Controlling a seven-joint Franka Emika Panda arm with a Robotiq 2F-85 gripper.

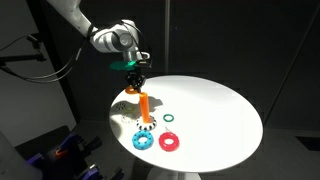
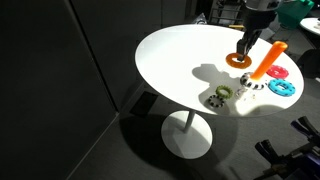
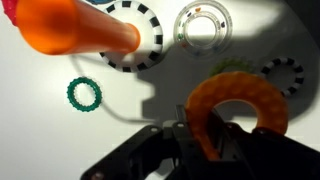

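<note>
An orange ring (image 3: 243,84) hangs from my gripper, whose fingers are shut on one side of its wall. In exterior view 2 the same ring (image 2: 238,62) appears just under the gripper (image 2: 241,52), clear of the table. An upright orange post (image 1: 144,107) rises from a base with a black-and-white striped edge (image 3: 152,22). In the wrist view, post and base lie up and to the left of the held ring. From exterior view 1, my gripper (image 1: 134,84) is beside the post's top, slightly to its left.
On the white round table (image 1: 215,110) lie a blue ring (image 1: 143,141), a red ring (image 1: 169,142) and a small dark green ring (image 3: 84,94). A clear ring (image 3: 203,26), an olive green ring (image 2: 223,91) and a small striped ring (image 3: 283,75) also lie there. The table's right side is bare.
</note>
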